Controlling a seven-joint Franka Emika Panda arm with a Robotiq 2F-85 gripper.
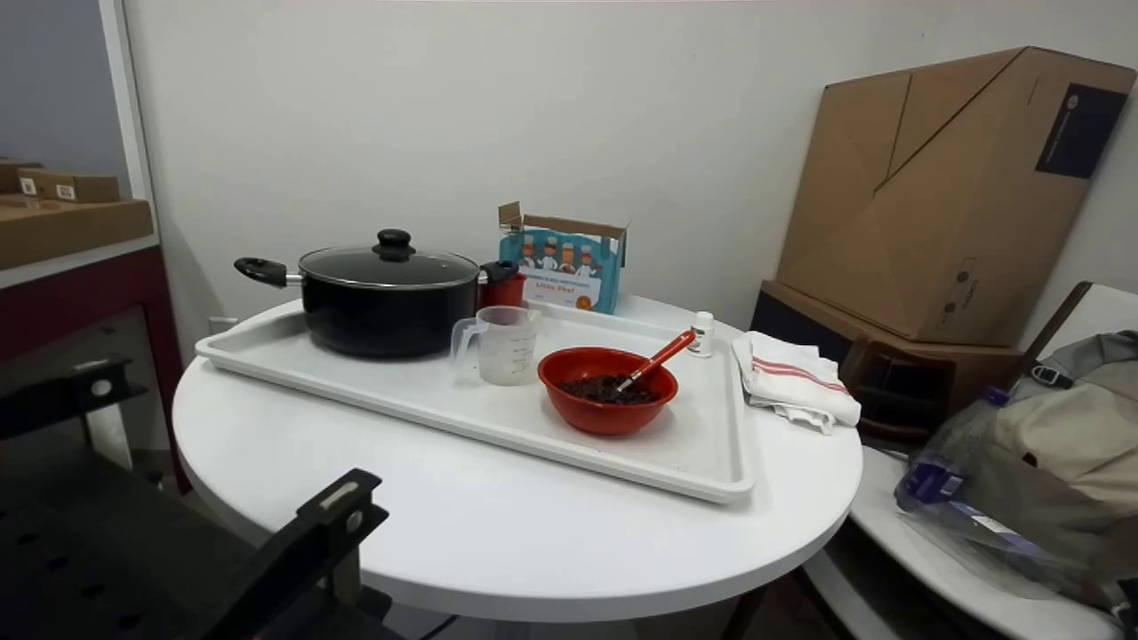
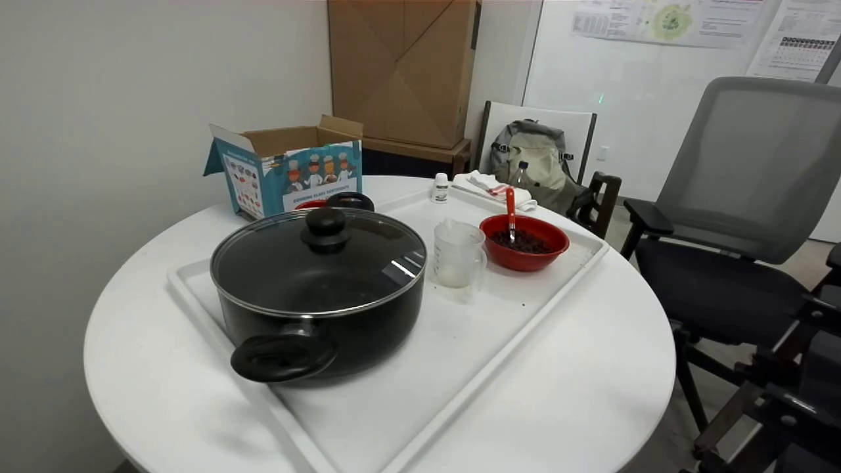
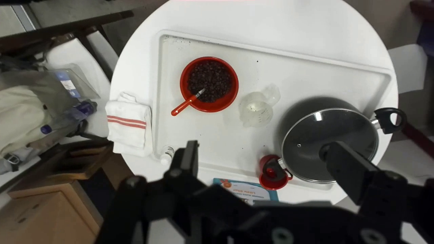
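Note:
In the wrist view my gripper stands open above the table, its two dark fingers wide apart and nothing held between them. Below it lies a white tray [image 1: 469, 421]. On the tray are a red bowl [image 1: 605, 414] of dark bits with a red-handled spoon [image 1: 659, 359] leaning in it, a clear measuring cup [image 1: 506, 347], a black pot [image 2: 355, 331] under a glass lid [image 2: 268, 256], and a small white bottle [image 2: 441, 189]. A red mug [image 3: 273, 181] sits beside the pot, partly covered by its handle.
A blue picture box [image 2: 284, 177] with open flaps stands behind the tray. A folded white towel [image 1: 791, 380] with red stripes lies right of it. The table's front [image 1: 512, 533] is bare. Cardboard boxes [image 1: 939, 203] and a loaded chair stand beyond the table's right side.

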